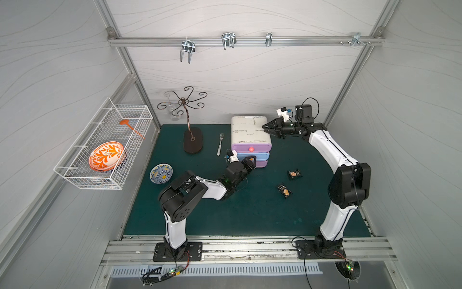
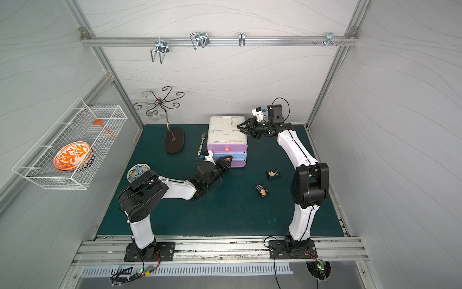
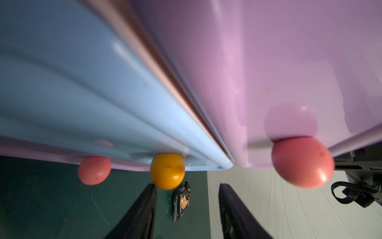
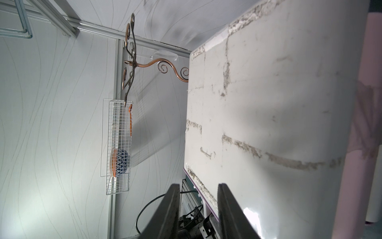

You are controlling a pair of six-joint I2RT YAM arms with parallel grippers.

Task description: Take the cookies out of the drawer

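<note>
The drawer unit (image 1: 248,129), with a white top and purple and blue drawers, stands at the back middle. My left gripper is part open in front of it, close to the orange knob (image 3: 168,175) of the blue drawer (image 3: 159,119); nothing is held between its fingers. Whether the blue drawer is slightly out, I cannot tell. My right gripper (image 1: 266,128) hangs by the unit's right upper side, its fingers (image 4: 173,203) apart and empty. Two black cookie packets (image 1: 294,174) lie on the table to the right. The insides of the drawers are hidden.
A fork (image 1: 220,144) and a dark-based metal stand (image 1: 193,140) are left of the unit. A patterned bowl (image 1: 161,173) sits at the left edge. The wire basket (image 1: 130,163) hangs on the left wall. The front middle of the table is clear.
</note>
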